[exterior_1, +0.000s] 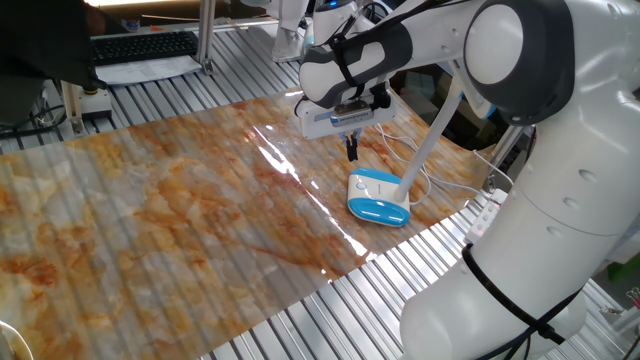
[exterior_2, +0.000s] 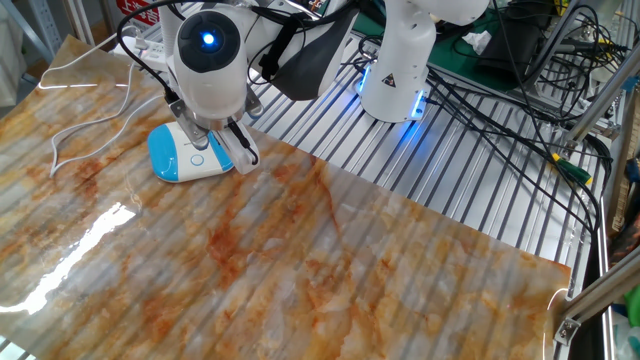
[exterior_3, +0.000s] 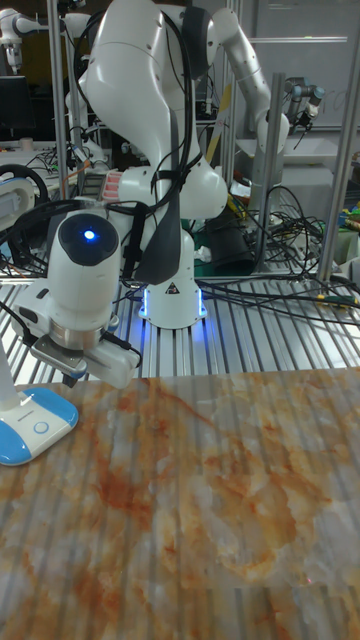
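Observation:
A white and blue desk lamp stands on the marbled sheet, its base (exterior_1: 379, 212) flat and its white stem (exterior_1: 432, 142) leaning up to the right in exterior view 1. A round button (exterior_2: 197, 160) shows on the base's white top. My gripper (exterior_1: 352, 150) points downward close to the base, its dark fingertips together and nothing visible between them. In exterior view 1 a small gap appears between the fingertips and the base's far edge. The gripper body hides part of the base in exterior view 2, and the fingertips are hard to make out in exterior view 3.
White cable (exterior_1: 440, 183) loops lie on the sheet behind the lamp. Most of the marbled sheet (exterior_1: 180, 230) is bare. Slatted metal table (exterior_1: 300, 318) surrounds it, with a keyboard (exterior_1: 145, 47) at the far left. Black cables (exterior_2: 520, 150) run beside the arm's base.

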